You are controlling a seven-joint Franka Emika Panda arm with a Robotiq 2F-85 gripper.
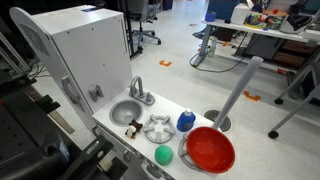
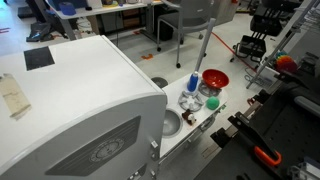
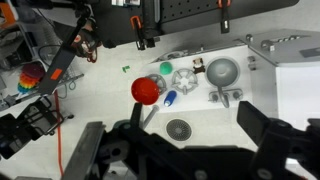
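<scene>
My gripper is high above the white toy kitchen counter, its two dark fingers spread wide with nothing between them. On the counter, a red bowl (image 1: 210, 150) sits at the right end in exterior view 1. Left of it stands a blue bottle-like object (image 1: 186, 121), with a green round object (image 1: 164, 155) closer to the front edge. A grey burner grate (image 1: 159, 128) lies between these and the round sink basin (image 1: 128, 112). Beside the sink rests a small brown-and-white item (image 1: 133, 129), too small to identify.
A faucet (image 1: 140, 91) rises behind the sink, and a tall white cabinet (image 1: 90, 52) borders the counter's left end. The grey post (image 1: 237, 95) stands behind the bowl. Cluttered tables (image 1: 270, 30) lie farther back across open floor.
</scene>
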